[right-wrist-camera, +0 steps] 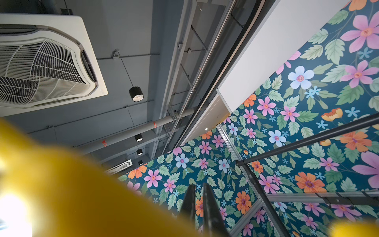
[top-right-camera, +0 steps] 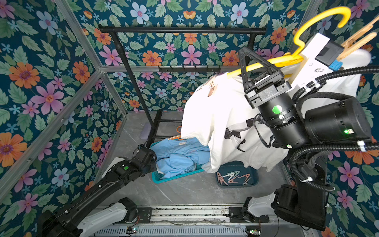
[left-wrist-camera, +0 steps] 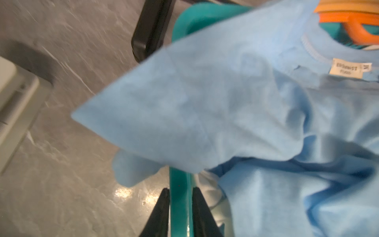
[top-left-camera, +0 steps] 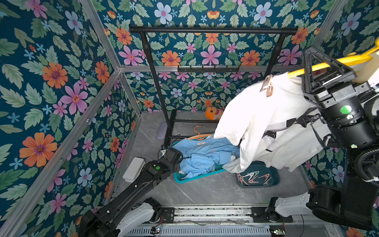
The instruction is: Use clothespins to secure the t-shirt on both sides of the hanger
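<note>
The white t-shirt (top-left-camera: 252,106) hangs on a yellow hanger (top-right-camera: 300,35), raised at the right, with a clothespin (top-left-camera: 267,86) on the shoulder at its left end. My right gripper (top-right-camera: 248,57) is at the hanger and appears shut on it; the exact contact is hard to see. My left gripper is part open over the rim of the teal basket (left-wrist-camera: 180,205), beside blue clothing (left-wrist-camera: 221,106); whether it touches the rim is unclear. Spare clothespins (top-left-camera: 252,177) lie in a dark tray (top-left-camera: 272,179).
The black rack (top-left-camera: 213,29) stands at the back, its top bar bare. A white box (top-left-camera: 134,169) lies on the floor at left. Orange hangers (top-left-camera: 199,136) sit in the basket under the clothing. Bare floor lies in front of the basket.
</note>
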